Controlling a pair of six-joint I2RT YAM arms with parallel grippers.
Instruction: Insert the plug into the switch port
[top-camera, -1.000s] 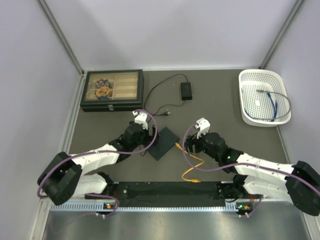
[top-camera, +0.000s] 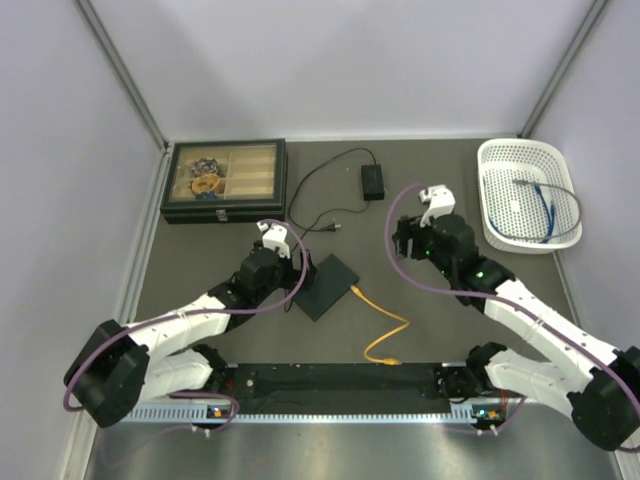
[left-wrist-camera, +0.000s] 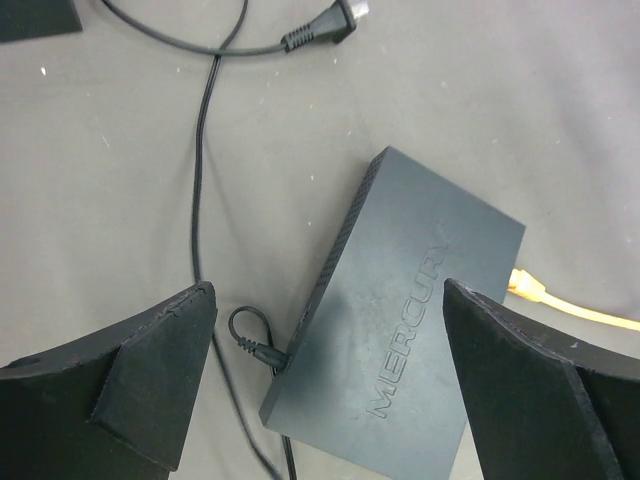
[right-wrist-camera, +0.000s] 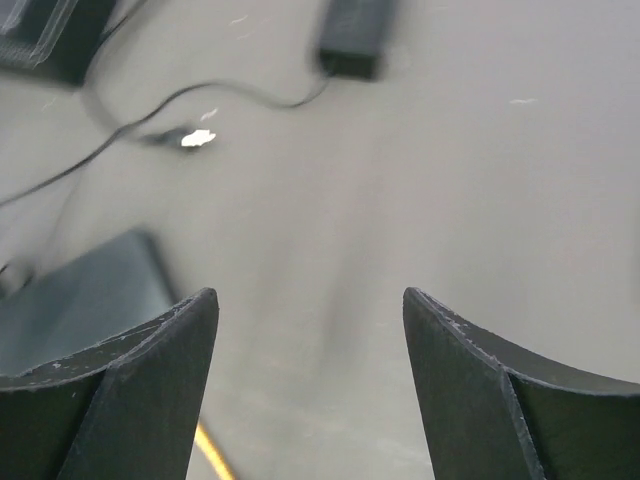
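Observation:
The dark MERCURY switch (left-wrist-camera: 390, 300) lies flat on the grey table. A yellow cable (left-wrist-camera: 580, 308) leads from its right side, ending near the table's front in the top view (top-camera: 385, 360). A black barrel plug (left-wrist-camera: 262, 352) sits at the switch's left side. My left gripper hangs open over the switch, nothing between its fingers. My right gripper is open and empty, raised to the right of the switch over bare table.
A black adapter (top-camera: 372, 181) with cable and power plug (left-wrist-camera: 320, 28) lies behind the switch. A lidded box (top-camera: 224, 180) stands back left, a white basket (top-camera: 525, 160) with cables back right.
My right gripper has moved up and away from the yellow cable at the switch, toward the back right. The left arm has shifted slightly.

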